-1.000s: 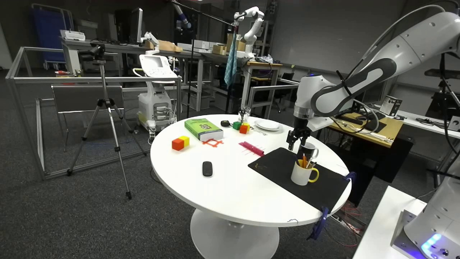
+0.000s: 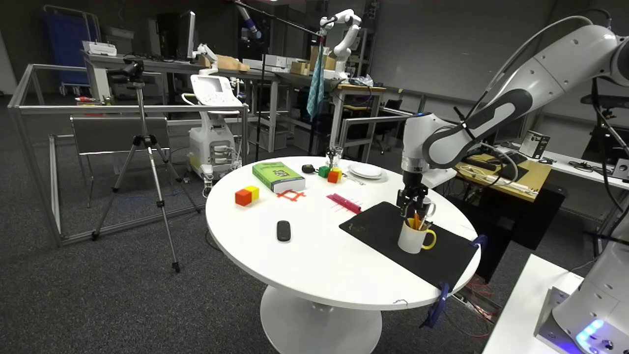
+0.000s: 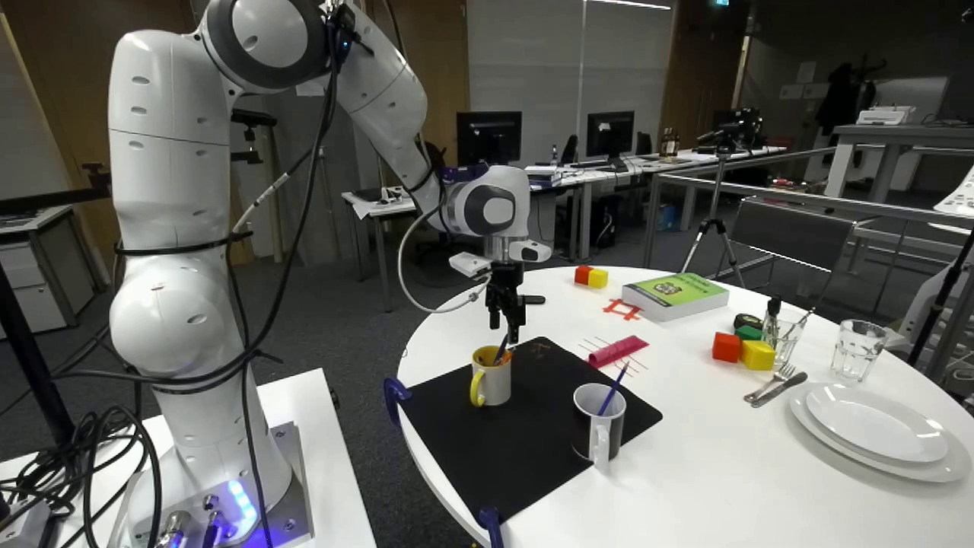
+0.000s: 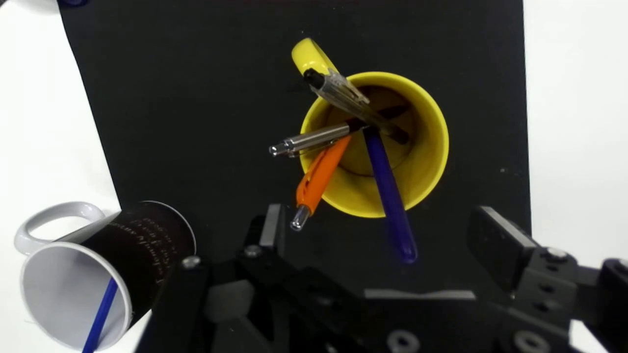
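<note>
My gripper stands open, its fingers wide apart and nothing held between them. Below it, a white mug with a yellow inside (image 4: 432, 159) stands upright on a black mat (image 4: 206, 88). Several pens lean in that mug: an orange pen (image 4: 322, 173), a purple-blue pen (image 4: 388, 191), a silver pen (image 4: 315, 140) and a clear one (image 4: 344, 97). The purple-blue pen's upper end points into the gap between my fingers, touching neither. A black-and-white mug (image 3: 584, 429) with a blue pen (image 3: 613, 391) in it stands apart on the mat's edge.
White plates (image 3: 867, 425), a fork and knife (image 3: 776, 385), glasses (image 3: 856, 352), coloured blocks (image 3: 741, 350), a green book (image 3: 676, 292) and a pink strip (image 3: 618, 350) occupy other parts of the round table. Blue clamps (image 3: 394, 400) grip its edge.
In exterior view 1 the gripper has come lower and slightly right, above the white mug. The mugs and pens look unmoved.
</note>
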